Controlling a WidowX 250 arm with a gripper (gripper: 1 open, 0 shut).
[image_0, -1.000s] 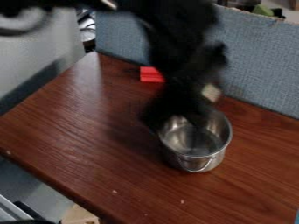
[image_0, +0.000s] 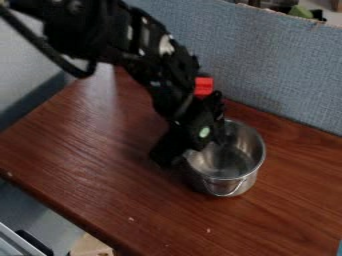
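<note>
A small steel pot (image_0: 235, 170) with a wire handle stands upright on the wooden table. The black gripper (image_0: 174, 150) is low at the pot's left rim, angled downward, its fingertips dark and hard to make out; I cannot see anything held in it. Behind the gripper a red object (image_0: 203, 88) shows at the back of the table, partly hidden by the arm.
The table (image_0: 94, 180) is clear at the left, front and right. A grey fabric partition (image_0: 281, 70) runs along the back edge. The table's left and front edges drop to the floor and other items.
The arm has swung left, from over and in front of the pot to its left rim. The pot stands in the same place.
</note>
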